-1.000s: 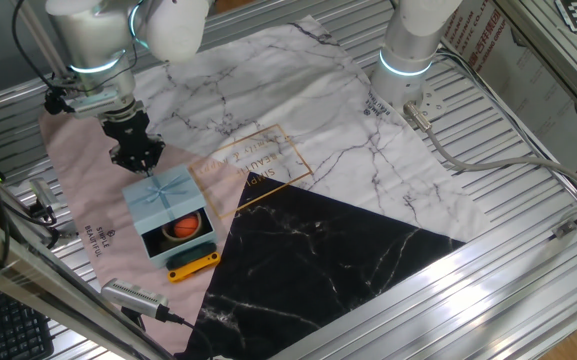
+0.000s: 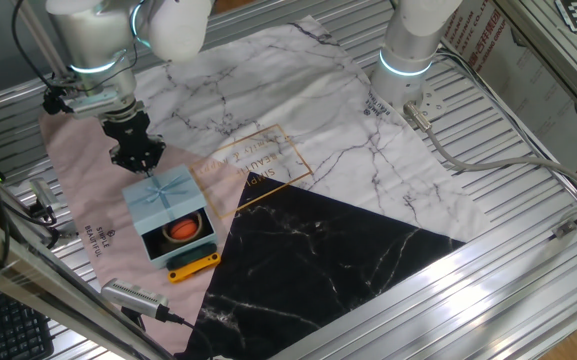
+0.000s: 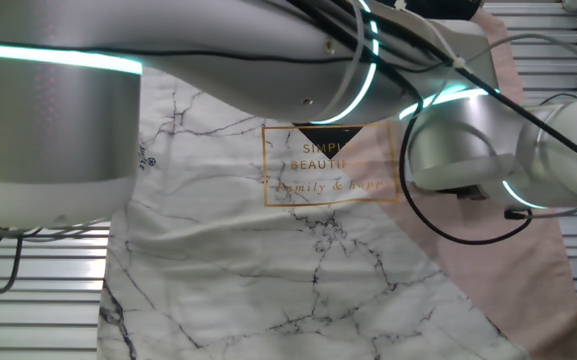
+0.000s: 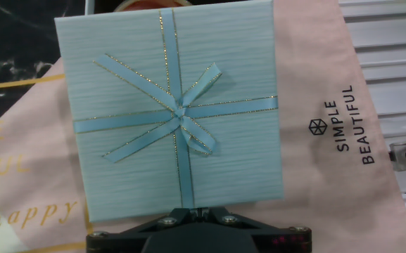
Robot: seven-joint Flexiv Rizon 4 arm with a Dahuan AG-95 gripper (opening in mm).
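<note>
A light blue gift-box lid [image 4: 132, 84] with a ribbon bow [image 4: 181, 112] lies over the rear part of the box [image 2: 186, 252]. The front part of the box is uncovered and dark inside. There, an orange ball-like thing [image 2: 184, 229] sits within a tan ring. My gripper [image 2: 150, 168] is at the lid's rear edge, pointing down. In the wrist view, the gripper looks shut, its fingertips together right at that edge. Whether they touch or pinch the lid cannot be made out. Exterior view 2 hides the box behind the arm.
A yellow-orange object [image 2: 194, 268] lies against the front of the box. Nearer the table edge is a grey cabled device [image 2: 136, 299]. The marble-patterned cloth [image 2: 298, 90] has wide free room right of the box. My own arm's pale base column [image 2: 404, 70] stands at the back.
</note>
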